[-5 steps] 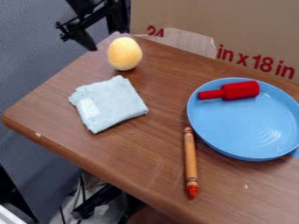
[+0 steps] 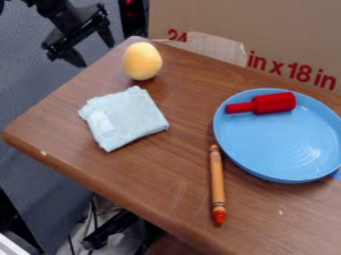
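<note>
My black gripper (image 2: 78, 42) hangs at the top left, off the table's back-left edge and left of a yellow egg-shaped object (image 2: 143, 61). Its fingers look spread apart, with nothing visible between them. A folded pale blue cloth (image 2: 124, 119) lies on the wooden table (image 2: 120, 189) at left of centre. An orange crayon (image 2: 217, 187) lies lengthwise at front right. A blue plate (image 2: 280, 146) on the right holds a red cylinder with a narrow handle (image 2: 272, 103).
A cardboard box (image 2: 253, 35) stands along the back of the table. The middle and front left of the tabletop are clear. Beyond the left edge is a drop to a grey surface.
My gripper has moved leftward and a little down, away from the yellow object. The things on the table look unmoved.
</note>
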